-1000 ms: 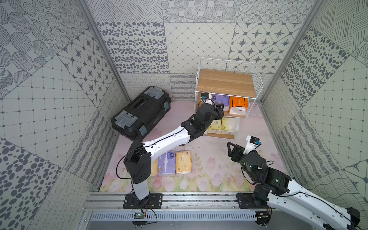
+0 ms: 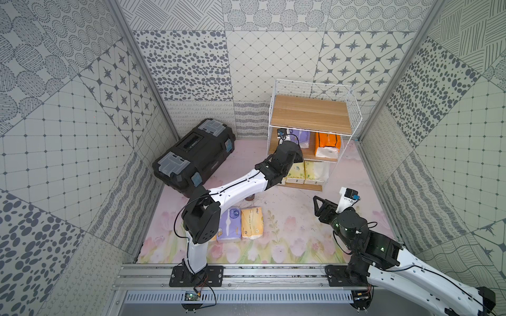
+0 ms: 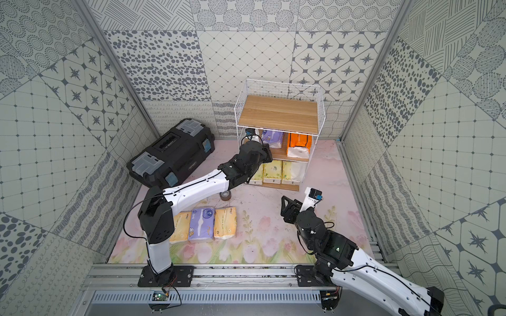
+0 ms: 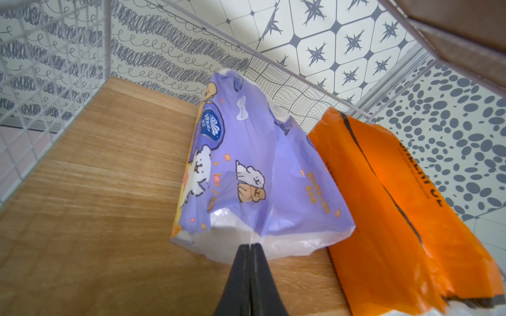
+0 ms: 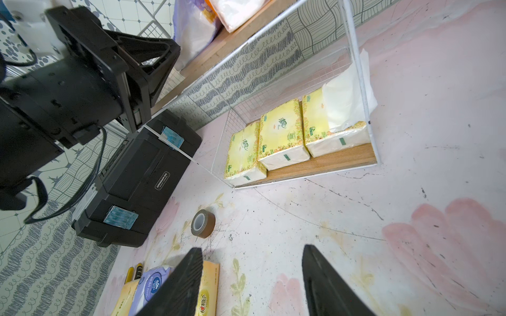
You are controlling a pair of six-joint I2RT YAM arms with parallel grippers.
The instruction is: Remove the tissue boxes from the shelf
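My left gripper is shut, nothing between its fingertips, in the middle shelf just in front of a purple tissue pack (image 4: 258, 173). An orange pack (image 4: 395, 205) stands to its right; bare board (image 4: 95, 184) lies to the left. On the bottom shelf are three yellow packs (image 5: 281, 131), the right one partly covered in white. Packs in orange (image 3: 225, 222) and purple (image 3: 201, 221) lie on the table at front left, with another yellowish one beside them. My right gripper is open over the table, in front of the shelf, with nothing between its fingers.
A black toolbox (image 2: 194, 155) stands left of the wire shelf. A roll of tape (image 5: 203, 223) lies on the table in front of it. The top board (image 3: 278, 113) is empty. The table's middle and right side have free room.
In the top left view my left arm has shifted slightly into the shelf, its wrist tilting and elbow rising. The fingers of my left gripper have just closed without catching the purple tissue pack. The right arm has barely moved; the purple pack on the middle shelf has shifted left, away from the orange one.
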